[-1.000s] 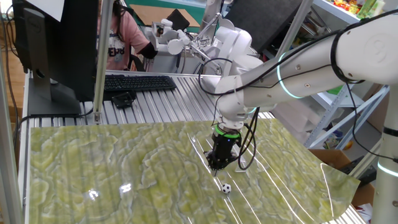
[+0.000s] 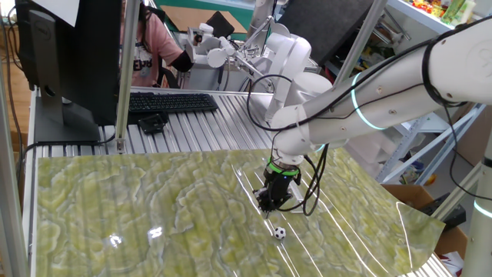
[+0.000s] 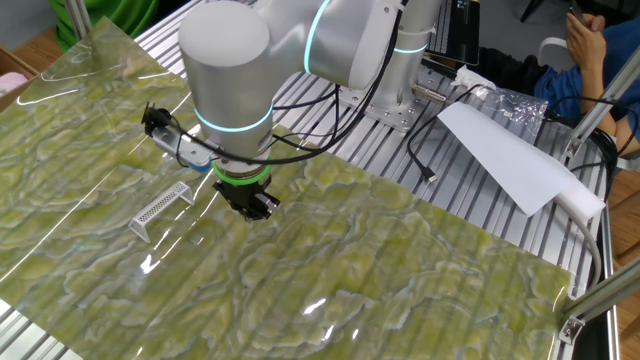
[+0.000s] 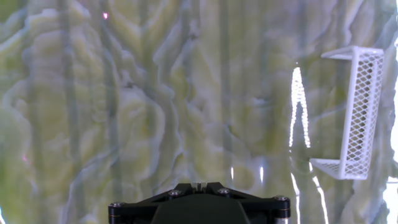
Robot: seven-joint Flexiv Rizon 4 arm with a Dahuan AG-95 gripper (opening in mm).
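A small black-and-white soccer ball point(image 2: 280, 232) rests on the green marbled sheet, just to the right of and nearer the camera than my gripper point(image 2: 267, 209) in exterior view 1. The ball is out of sight in the other two views. In the wrist view, my gripper has its fingers drawn together, with nothing visible between them. A white toy goal with a mesh panel point(image 4: 360, 115) stands to the right there. Exterior view 2 has this goal point(image 3: 160, 210) left of the gripper point(image 3: 264, 210), apart from it.
The glossy marbled sheet point(image 2: 184, 204) is largely bare. Behind it are a keyboard point(image 2: 173, 102) and a monitor point(image 2: 77, 69). In exterior view 2, a white sheet point(image 3: 505, 155) and a loose cable lie on the slatted table. Cables hang along my arm.
Over the last second my arm has shifted slightly right in exterior view 1. The ball has stayed put.
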